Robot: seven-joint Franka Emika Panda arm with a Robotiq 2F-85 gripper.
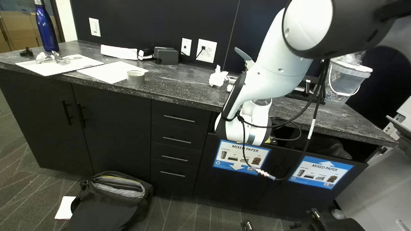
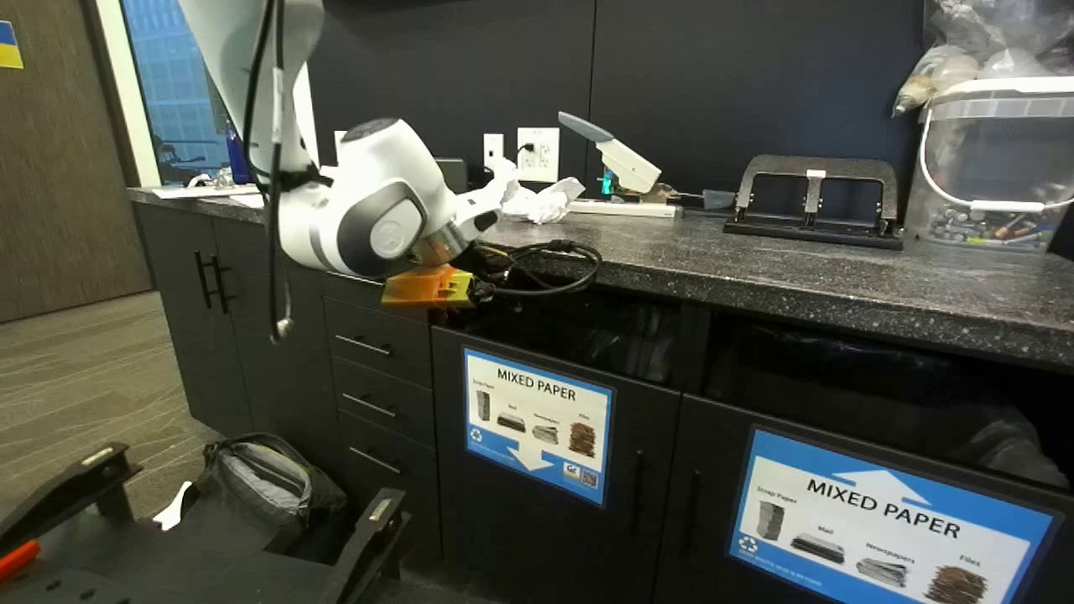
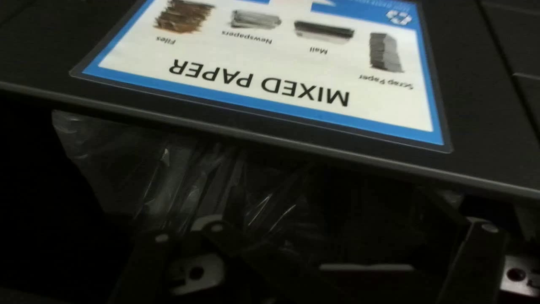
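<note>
The wrist view looks into the dark opening of the left bin, above its upside-down "MIXED PAPER" sign (image 3: 263,76). My gripper stands open there, its fingers (image 3: 478,248) wide apart and no object visibly held. A clear plastic liner (image 3: 187,177) shows inside the opening. Low between the fingers is a pale strip (image 3: 367,267) that I cannot identify. In exterior view 1 the arm hides the fingers. On the counter are two crumpled white papers, one in plain sight (image 1: 218,77) and the other mostly behind the arm, its edge (image 1: 230,88) showing.
A stapler (image 2: 629,161), a hole punch (image 2: 813,201) and a clear bucket (image 2: 992,176) stand on the counter (image 2: 685,252). Flat white sheets and a tape roll (image 1: 135,77) lie farther left. An open bag (image 1: 115,196) rests on the floor. Cables hang from the arm.
</note>
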